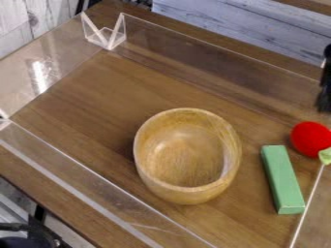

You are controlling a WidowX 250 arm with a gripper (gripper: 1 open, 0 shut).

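Note:
A red ball (311, 138) rests on the wooden table at the right, just above a pale green piece (324, 156). A light green block (284, 179) lies below and left of it, and a wooden bowl (187, 184) stands in the lower middle. A dark sliver of my gripper shows at the right edge above the ball, apart from it; its fingers and their state cannot be made out.
Clear plastic walls (110, 35) run along the table's back and left sides. The table's upper middle and left (104, 102) are bare. A white plank wall is behind.

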